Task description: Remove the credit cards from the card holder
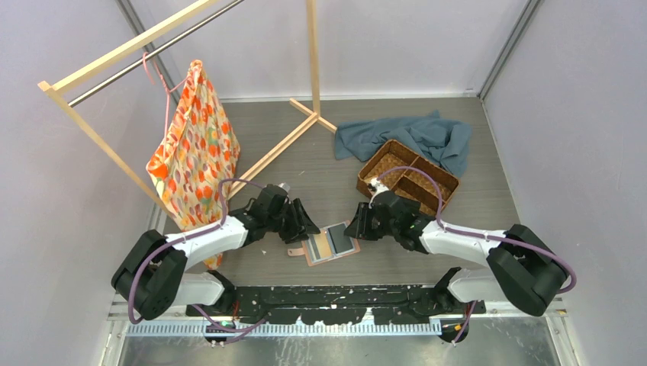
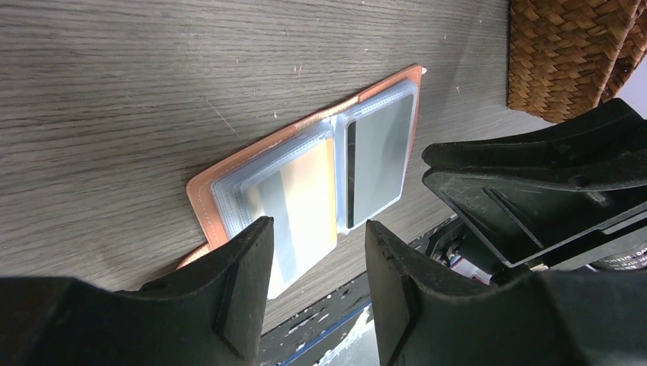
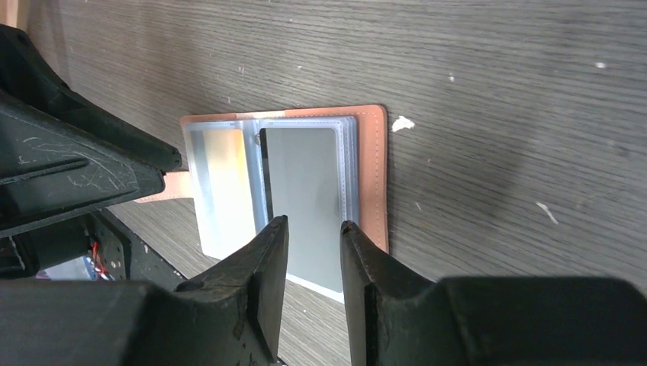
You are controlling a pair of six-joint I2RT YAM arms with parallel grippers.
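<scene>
The open card holder [image 1: 329, 242] lies flat on the table between both grippers, with a tan card [image 2: 309, 206] in its left clear pocket and a grey card [image 3: 304, 198] in its right one. My left gripper hangs just over the holder's left end, its fingers apart and nothing seen between them. My right gripper is low over the grey card and the holder's right edge, fingers part open, no object visible between them.
A wicker basket [image 1: 366, 171] and a blue cloth [image 1: 412, 133] lie behind the right arm. A wooden rack with a hung patterned fabric [image 1: 191, 152] stands at the left. The middle table behind the holder is clear.
</scene>
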